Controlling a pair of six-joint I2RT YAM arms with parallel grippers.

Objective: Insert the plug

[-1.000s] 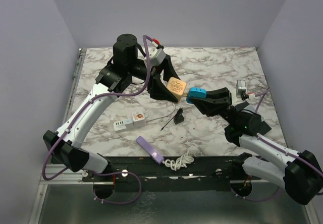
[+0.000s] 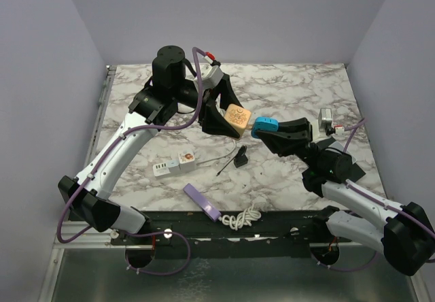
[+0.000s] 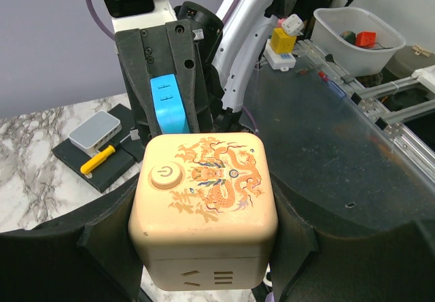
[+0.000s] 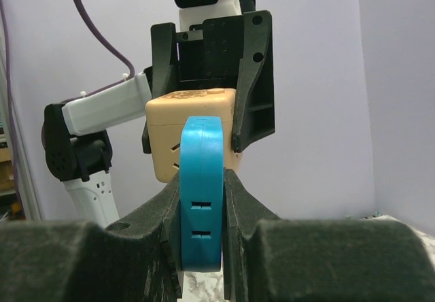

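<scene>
A cream cube socket (image 2: 237, 117) with an orange dragon print is held off the table, my left gripper shut on its sides. Facing it from the right is a blue plug (image 2: 264, 126), which my right gripper grips shut. From above, a narrow light gap shows between plug and cube; whether prongs bridge it I cannot tell. Beyond the cube in the left wrist view, the blue plug (image 3: 169, 103) appears partly covered by it. The right wrist view has the plug hiding part of the cube (image 4: 170, 122), with slanted slots visible beside it.
Below the arms lie a white power strip (image 2: 166, 168), a small black plug (image 2: 240, 158), a purple bar (image 2: 202, 201) and a coiled white cable (image 2: 240, 218). A black pad (image 2: 353, 173) sits at the right. The marble table's back is mostly clear.
The top view shows almost no movement. Both arms, the cube and the blue plug keep nearly the same places.
</scene>
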